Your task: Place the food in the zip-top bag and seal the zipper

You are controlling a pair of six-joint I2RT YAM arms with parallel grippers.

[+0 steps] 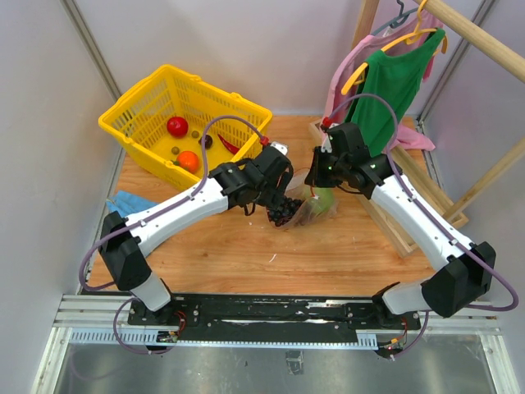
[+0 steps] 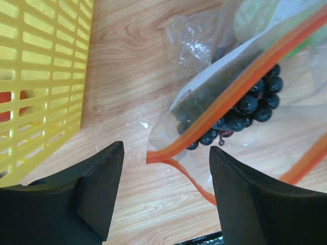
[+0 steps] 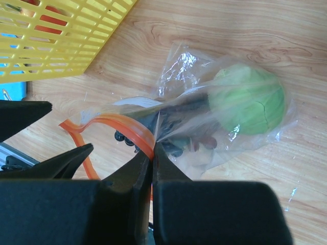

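Observation:
The clear zip top bag (image 3: 204, 115) lies on the wooden table with its orange-edged mouth (image 2: 225, 104) gaping. Inside are dark grapes (image 2: 249, 104) near the mouth and a green cabbage (image 3: 250, 102) deeper in. My right gripper is shut on the orange rim of the bag. Open and empty, my left gripper stands at the bag's mouth, the near corner of the orange rim showing between and beyond its fingers. In the top view both grippers meet over the bag and partly hide it.
A yellow basket (image 1: 143, 107) at the back left holds a tomato (image 1: 177, 126), an orange (image 1: 188, 161) and a red chili (image 1: 228, 144). A blue cloth (image 1: 131, 203) lies at left. The wooden rack (image 1: 410, 176) stands close on the right. The front table is clear.

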